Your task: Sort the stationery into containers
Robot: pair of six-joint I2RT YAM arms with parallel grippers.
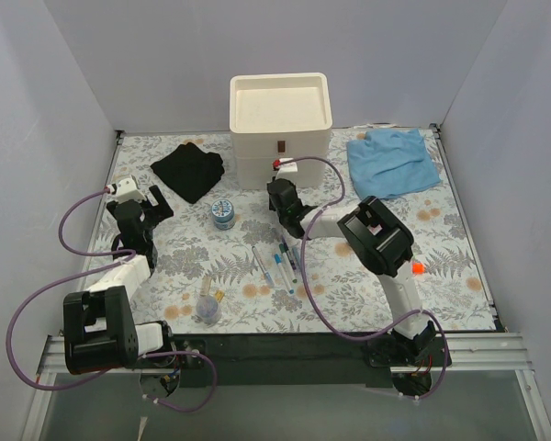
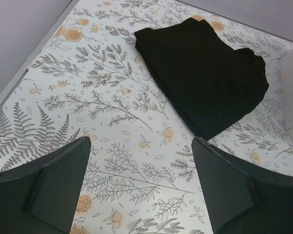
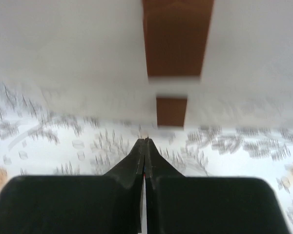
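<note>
My right gripper (image 1: 274, 191) is at the front of the white box (image 1: 280, 101), shut, its tips (image 3: 144, 146) just before the lower brown tab (image 3: 171, 111); the right wrist view is blurred. Several pens and markers (image 1: 285, 271) lie on the patterned table below it. A round blue-and-white container (image 1: 222, 214) stands left of them, and a clear cup (image 1: 207, 308) with small yellow items nearby is at the front. My left gripper (image 1: 147, 202) hovers open at the left edge, nothing between its fingers.
A black cloth (image 1: 185, 172) lies back left and a blue cloth (image 1: 390, 163) back right. An orange item (image 1: 417, 268) sits at the right, partly beside the right arm. Open table lies between the left gripper and the pens.
</note>
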